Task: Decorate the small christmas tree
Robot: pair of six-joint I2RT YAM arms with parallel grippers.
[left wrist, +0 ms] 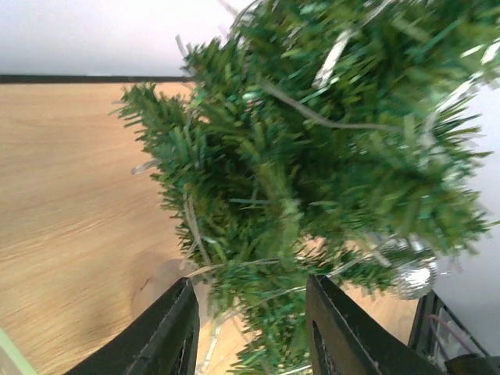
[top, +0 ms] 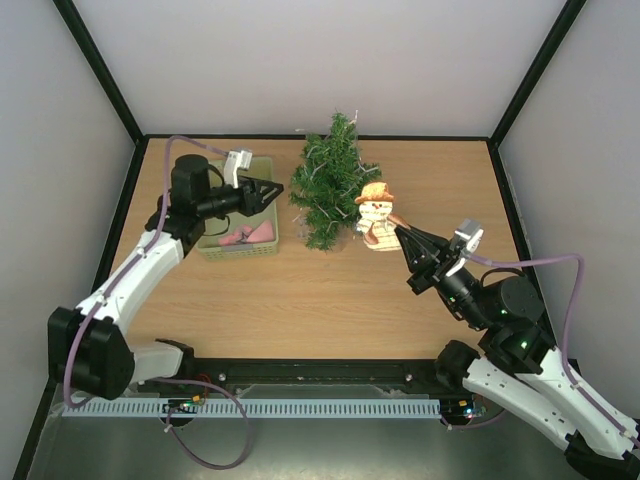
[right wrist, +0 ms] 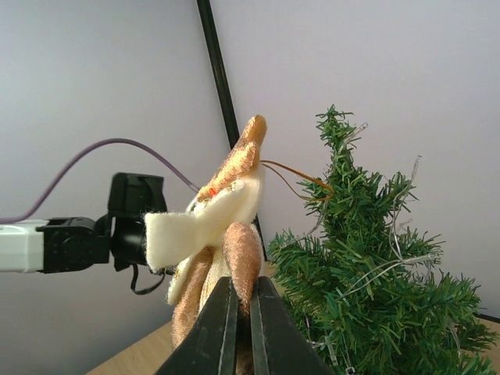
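The small Christmas tree (top: 330, 180) stands at the back middle, strung with pale wire, a silver bauble (left wrist: 414, 277) on it in the left wrist view. A snowman ornament (top: 378, 218) with tan hat and gold loop is pinched in my right gripper (top: 402, 232), beside the tree's right side; in the right wrist view it sits upright between the shut fingers. My left gripper (top: 270, 193) is over the basket, left of the tree, its fingers (left wrist: 168, 336) apart with nothing seen held.
The green basket (top: 230, 250) at the back left holds pink items (top: 255, 233). The front middle of the table is clear. Walls enclose the back and both sides.
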